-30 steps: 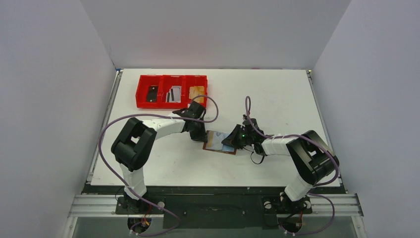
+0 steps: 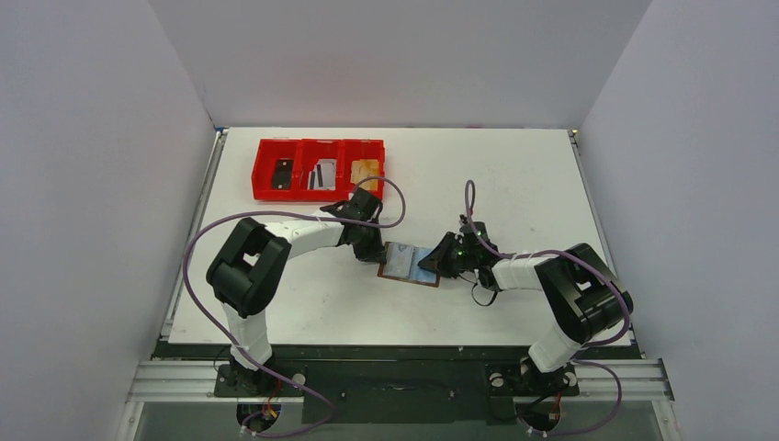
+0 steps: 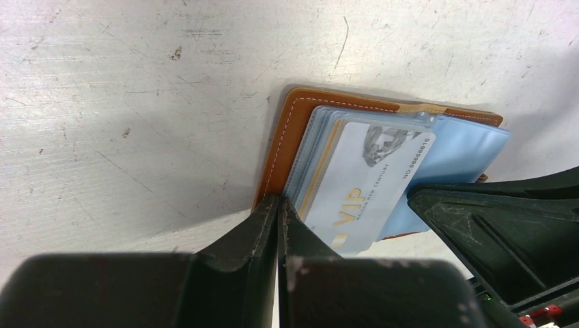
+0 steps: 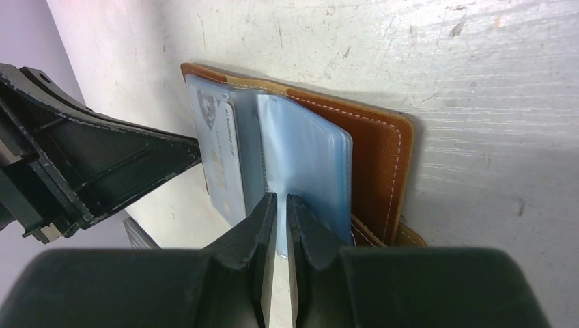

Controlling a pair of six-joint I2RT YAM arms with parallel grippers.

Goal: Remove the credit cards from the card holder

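Observation:
The open brown card holder (image 2: 382, 274) lies flat on the white table between both grippers, with clear bluish plastic sleeves inside. A white VIP card (image 3: 369, 174) shows in a sleeve on its left half in the left wrist view. At the holder's left edge, my left gripper is shut, its tips at the brown border. My right gripper is shut over the right half, its tips against a clear sleeve (image 4: 307, 150) that bulges up beside them. Whether a thin fold of that sleeve is between the tips cannot be made out.
A red tray (image 2: 273, 195) with three compartments stands at the back left, holding a dark item, white-and-grey cards and a yellowish item. Around the holder, the table in front and at the back right is clear.
My right gripper has shifted slightly right, and a clear sleeve in the holder has now turned over to the left. A yellow strip at the left no longer shows. The left arm stays put.

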